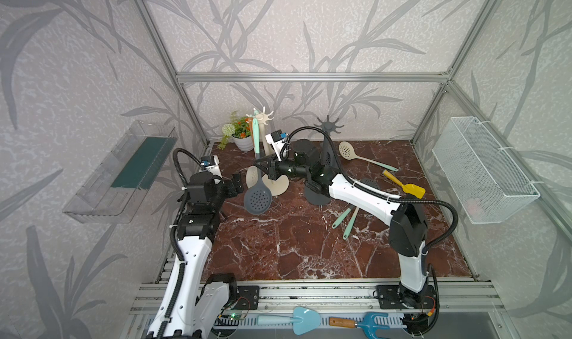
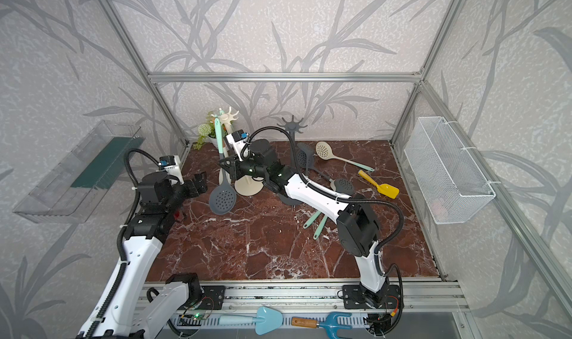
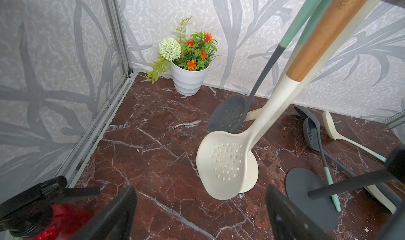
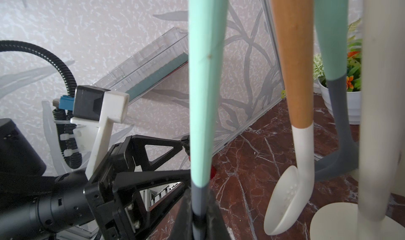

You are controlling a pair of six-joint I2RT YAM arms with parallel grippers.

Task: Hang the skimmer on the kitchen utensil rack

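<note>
A grey slotted skimmer (image 1: 258,200) with a mint handle hangs upright, head down, in my right gripper (image 1: 271,167), which is shut on its shaft just below the handle. In the right wrist view the mint handle (image 4: 204,88) rises from between the fingertips. The cream utensil rack (image 1: 262,117) stands right behind, its hooks near the handle's top; whether handle and hook touch, I cannot tell. On the rack hang a cream slotted ladle (image 3: 223,164) with a wooden handle and another grey, mint-handled utensil (image 3: 230,113). My left gripper is open and empty at the left.
A potted plant (image 3: 189,75) stands behind the cream rack. A dark rack (image 1: 329,124) is to the right, partly behind my right arm. Loose utensils and a yellow scoop (image 1: 413,190) lie at the right. A red object (image 3: 69,218) is at the left. The front table is clear.
</note>
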